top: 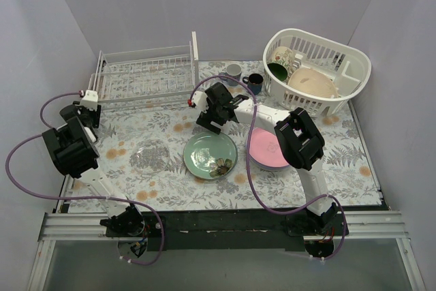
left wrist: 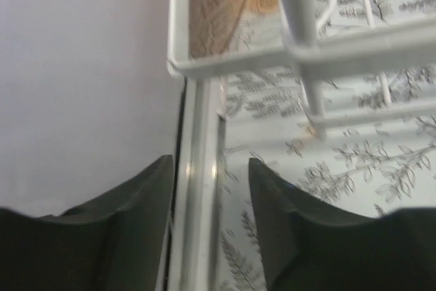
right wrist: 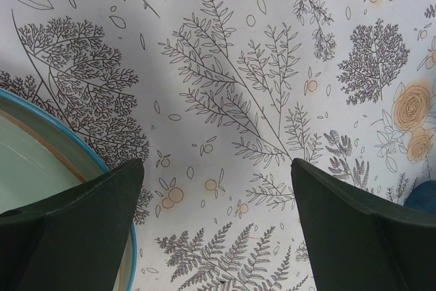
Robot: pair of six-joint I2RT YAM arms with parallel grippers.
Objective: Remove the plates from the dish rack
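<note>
The white wire dish rack (top: 144, 93) stands along the back left, and no plate shows in it from above. In the left wrist view, its rail (left wrist: 235, 63) and a corner post lie ahead of my left gripper, whose fingers are apart with only wall, table edge and cloth showing between them. A green plate (top: 197, 157) lies flat at the table's middle, a clear plate (top: 150, 157) to its left and a pink dish (top: 267, 148) to its right. Over patterned cloth my right gripper is open and empty, just behind the green plate's rim.
Two mugs, one grey-white (top: 234, 73) and one dark (top: 253, 82), stand between the rack and a white basket (top: 317, 37) holding dishes. The left wall (left wrist: 82, 100) is close beside my left gripper. Cloth lies bare between rack and plates.
</note>
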